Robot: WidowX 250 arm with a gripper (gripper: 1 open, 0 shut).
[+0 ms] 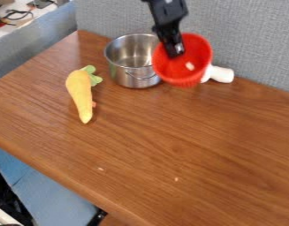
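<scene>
A red bowl is held up at the back of the table, tilted toward the camera, by the black gripper at its upper left rim; the gripper looks shut on it. A steel pot stands just left of the bowl, partly behind it. A white object shows at the bowl's right, partly hidden by it.
A yellow toy vegetable with a green top lies on the left of the wooden table. The front and right of the table are clear. A grey padded wall borders the back.
</scene>
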